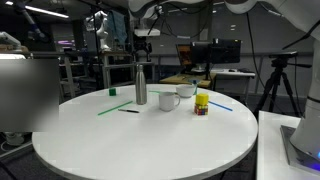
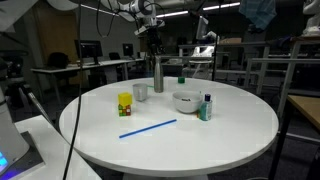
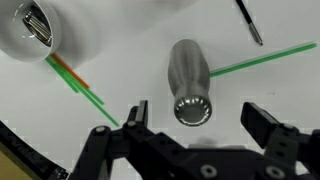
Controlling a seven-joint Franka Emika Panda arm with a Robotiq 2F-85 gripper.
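A grey metal bottle [image 1: 141, 90] stands upright on the round white table. My gripper is open above it; in the wrist view the bottle's capped top [image 3: 192, 109] shows between the two spread fingers, with nothing gripped. The second exterior view also has the bottle [image 2: 158, 76], near the table's far side. Beside it is a white mug [image 2: 141, 92]. A yellow and red object [image 1: 202, 100] sits nearer the table's right side.
A white bowl [image 2: 187, 103] and a small blue-capped bottle [image 2: 205, 108] stand close together. A blue stick [image 2: 147, 128], a green stick [image 1: 115, 108] and a black pen [image 3: 249, 22] lie flat. The table's near left area in exterior view 1 is clear.
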